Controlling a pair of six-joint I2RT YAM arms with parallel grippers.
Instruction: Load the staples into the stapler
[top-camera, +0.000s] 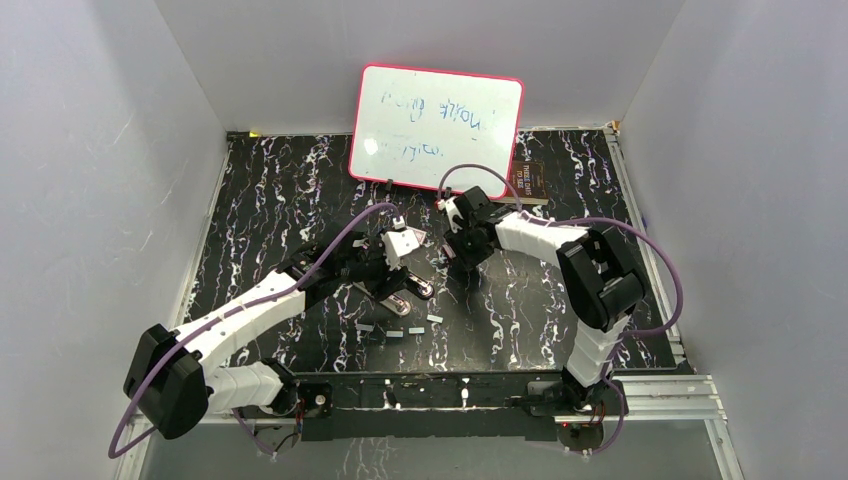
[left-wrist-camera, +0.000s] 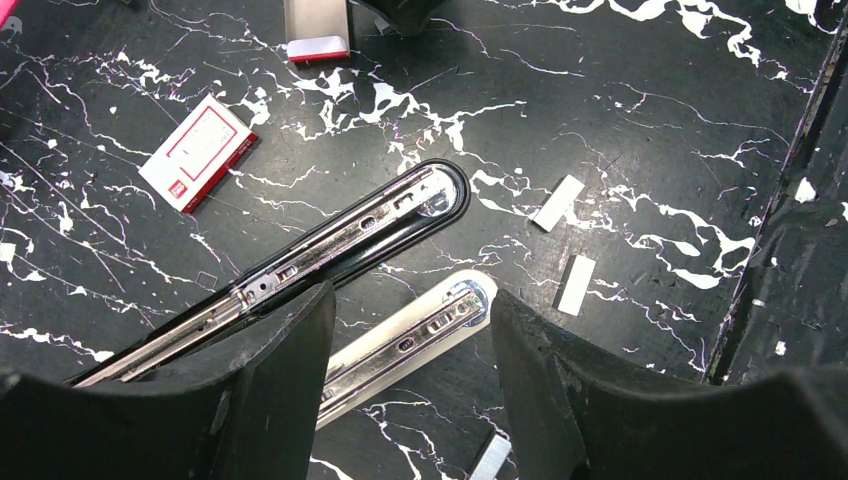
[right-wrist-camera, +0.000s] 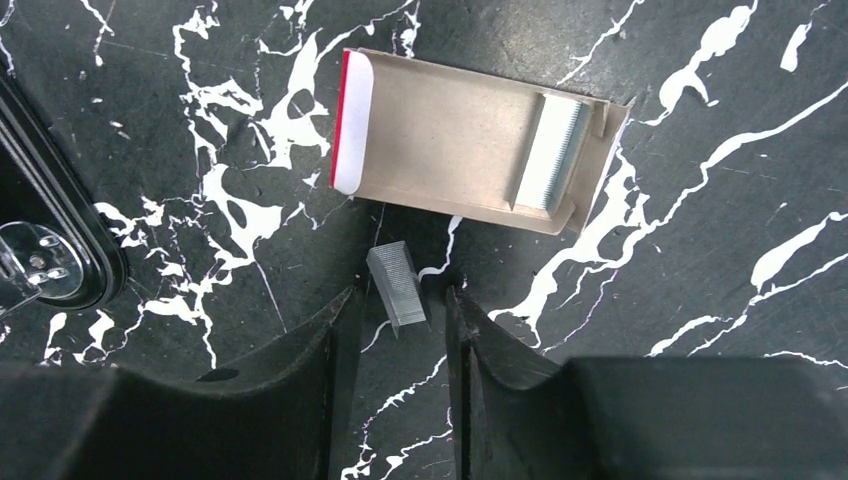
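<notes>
In the left wrist view a black stapler (left-wrist-camera: 330, 235) and a cream stapler (left-wrist-camera: 410, 350) lie side by side, opened, their metal channels facing up. My left gripper hangs over them, its fingers partly open with nothing held. A grey staple strip (right-wrist-camera: 398, 285) is on the table in the right wrist view, beside an open staple box tray (right-wrist-camera: 450, 135) with another strip (right-wrist-camera: 552, 155) at its right end. Above the loose strip, my right gripper is partly open. The strip shows in the gap between its fingertips, with space on both sides.
A white and red staple box (left-wrist-camera: 198, 152) lies beyond the staplers. Several loose staple strips lie near the table's front. At the back stands a whiteboard (top-camera: 437, 125). The front right of the table is clear.
</notes>
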